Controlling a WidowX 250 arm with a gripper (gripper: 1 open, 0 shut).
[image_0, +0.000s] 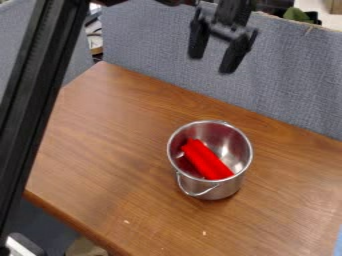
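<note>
A steel pot (230, 182) with a wire handle stands on the wooden table, right of centre. A red cylindrical object (205, 159) lies tilted inside it. My black gripper (214, 55) is high at the top of the view, above and behind the pot, its two fingers apart with nothing visible between them.
The wooden table (100, 150) is clear left of the pot and to its right. A grey padded backdrop (301, 85) lines the back. Part of my black arm (40, 80) runs along the left side of the view.
</note>
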